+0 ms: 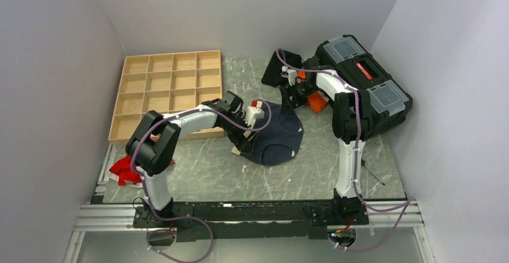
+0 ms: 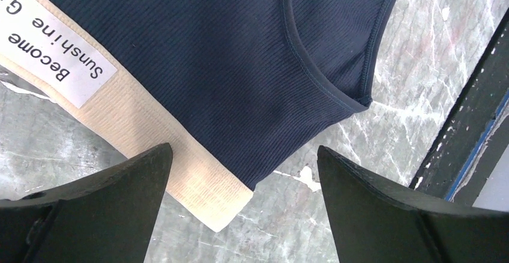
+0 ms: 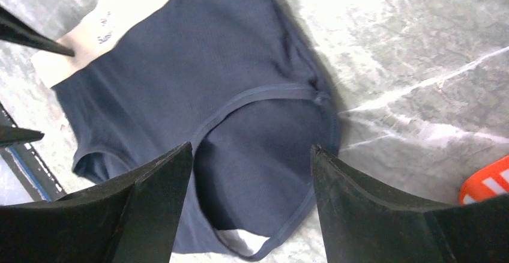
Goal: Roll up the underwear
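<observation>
The dark navy underwear (image 1: 280, 132) lies spread flat on the grey marbled table, its beige waistband (image 2: 150, 119) towards the left. Printed lettering on a white strip runs along that band in the left wrist view. My left gripper is open over the band's near corner, one finger on each side of it and nothing clamped. Both leg openings and the crotch show in the right wrist view, where my right gripper stands open above the underwear's (image 3: 258, 149) far leg opening. From above, the left arm covers most of the waistband.
A wooden compartment tray (image 1: 158, 92) stands at the back left. Red cloth (image 1: 125, 170) lies front left. Behind and beside the right gripper are black cloth (image 1: 273, 71) and orange cloth (image 1: 317, 102). A black case (image 1: 366, 71) fills the back right. The front middle is clear.
</observation>
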